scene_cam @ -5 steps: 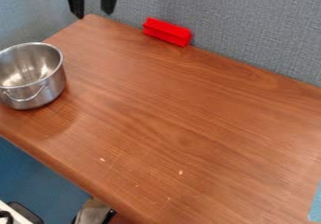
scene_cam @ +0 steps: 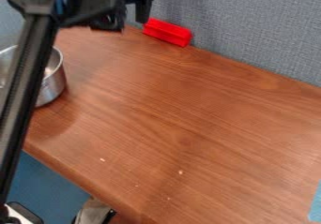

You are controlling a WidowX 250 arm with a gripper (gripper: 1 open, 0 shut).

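My gripper (scene_cam: 127, 8) is high at the top left, its dark fingers apart, just left of a red block (scene_cam: 168, 32) that lies at the back of the wooden table. The black arm runs down the left side of the view and partly hides a steel pot (scene_cam: 53, 84) at the table's left edge.
The wooden table top (scene_cam: 201, 143) is bare through the middle and right. A grey padded wall (scene_cam: 251, 26) runs along the back. The table's near left edge drops to a blue area (scene_cam: 47, 186).
The arm has swung into the left of the view, now covering much of the pot, and the gripper has shifted right toward the red block.
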